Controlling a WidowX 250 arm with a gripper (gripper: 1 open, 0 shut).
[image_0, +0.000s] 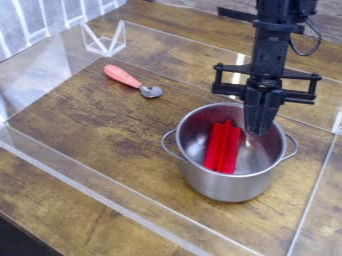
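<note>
A steel pot (230, 182) with two side handles stands on the wooden table at the right. Inside it a red object (221, 148), long and bar-like, rests leaning along the bottom and wall. My black gripper (261, 123) hangs over the back right part of the pot, its fingertips close together near the rim. It is shut, with nothing visible between its fingers.
A pink-handled tool (130, 81) with a round metal end lies at the back left. A clear plastic barrier or sheet edge crosses the left and front of the table (80, 160). The table's left and middle are mostly free.
</note>
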